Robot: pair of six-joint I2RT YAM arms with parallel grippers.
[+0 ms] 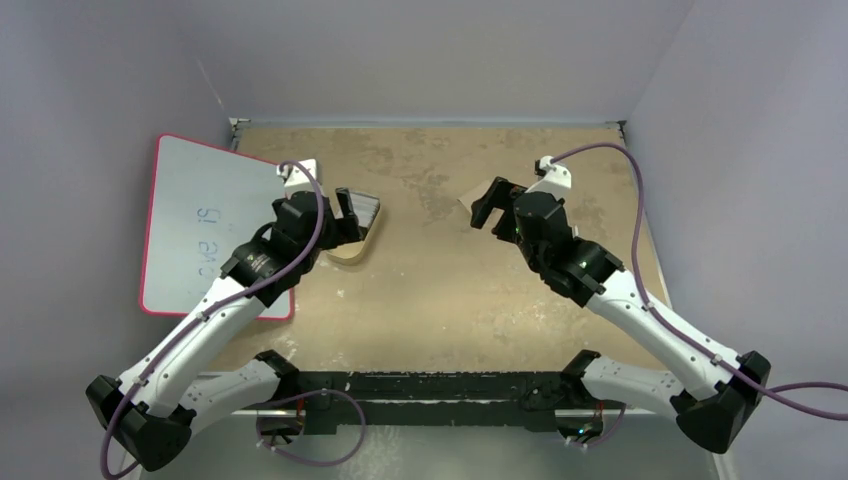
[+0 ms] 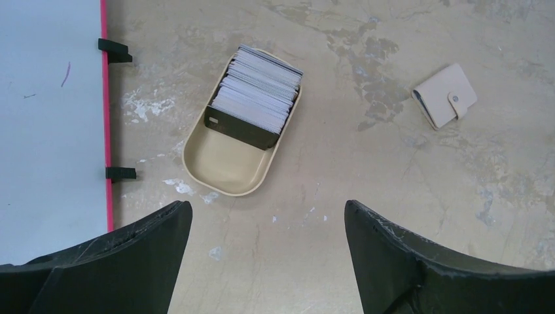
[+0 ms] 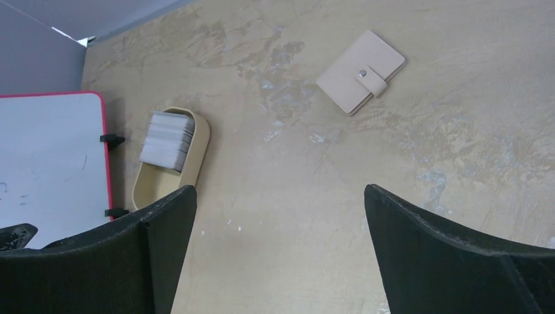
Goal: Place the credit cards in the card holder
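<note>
A row of cards [image 2: 255, 88] stands packed on edge in the far part of a cream tray [image 2: 226, 173], with a dark card at its front. The card holder [image 3: 362, 72] is a pale, closed wallet with a snap strap, lying flat on the right side of the table. Over the tray, and hiding part of it from above, my left gripper [image 1: 354, 216] is open and empty. My right gripper [image 1: 496, 216] hangs near the wallet and covers most of it in the top view; its fingers [image 3: 419, 248] stand wide apart with nothing between them.
A white board [image 1: 195, 230] with a pink edge and black clips [image 2: 121, 173] lies along the table's left side. Bare table [image 1: 430, 270] stretches between the tray and the wallet. Grey walls close in the back and sides.
</note>
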